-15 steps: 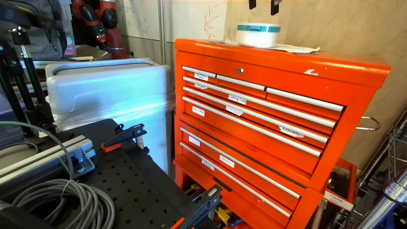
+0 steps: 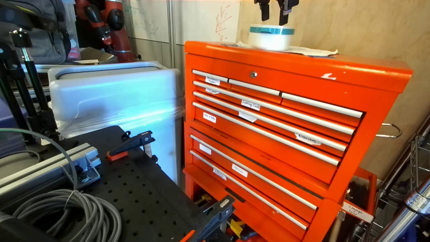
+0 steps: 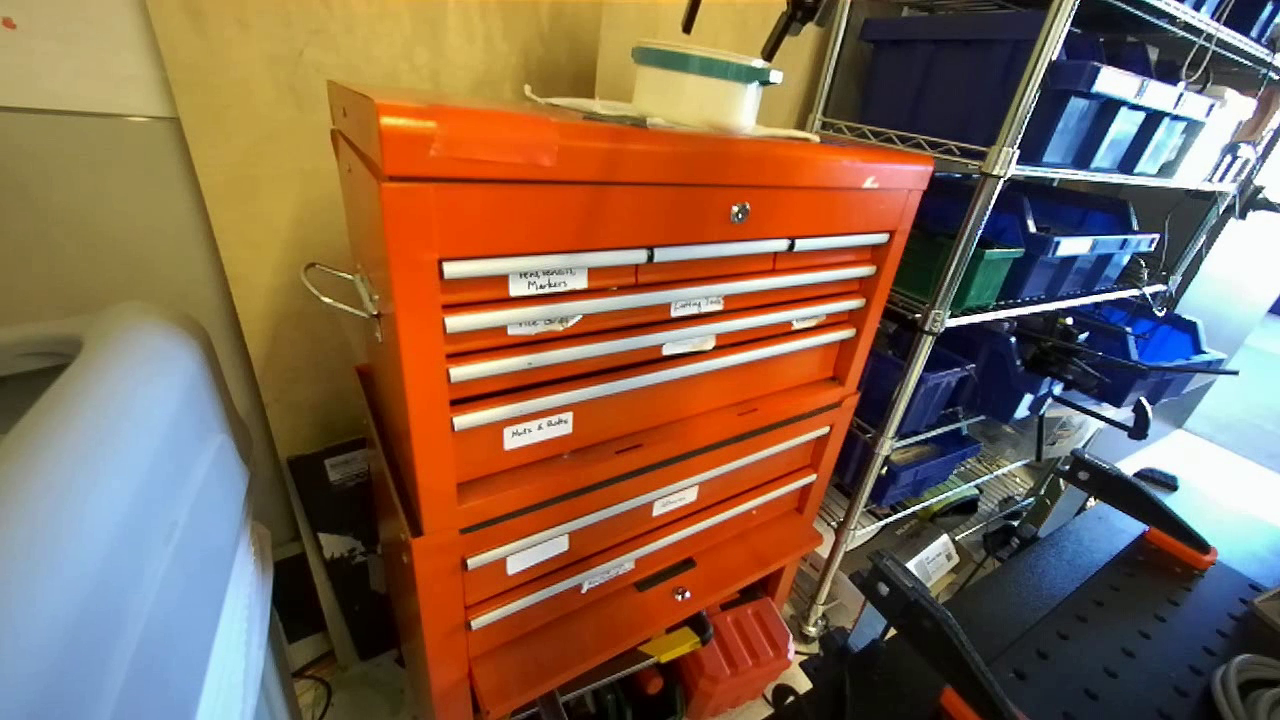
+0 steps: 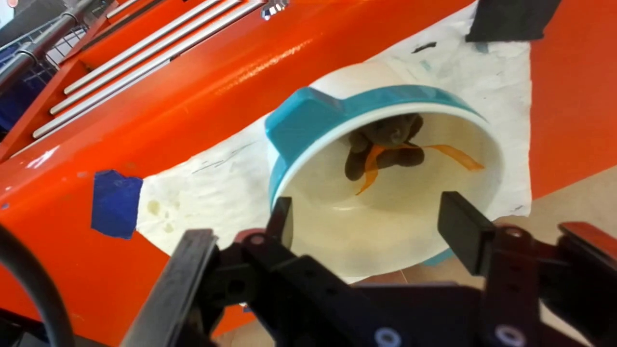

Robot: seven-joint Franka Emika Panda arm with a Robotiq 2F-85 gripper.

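Observation:
A round white tub (image 2: 270,40) with a teal rim stands upright on top of the orange tool chest. In the wrist view, I look down into the lidless tub (image 4: 347,246). A small brown plush toy (image 4: 393,136) with an orange ribbon (image 4: 371,167) lies inside, toward the upper side of the picture. My gripper is open, its fingers spread across the lower part of the tub's opening with nothing between them. From the side, the gripper (image 2: 274,20) hangs just over the rim.
White cloth or paper (image 4: 214,191) lies under the tub, held by blue tape (image 4: 115,203) and dark tape. Wire shelving with blue bins (image 3: 1086,234) stands beside the tool chest (image 3: 576,156). A black perforated table (image 2: 133,193) with clamps is in front.
My gripper has come down closer to the tub, and its fingers look a little nearer each other. The tub appears shifted very slightly left in exterior view 1.

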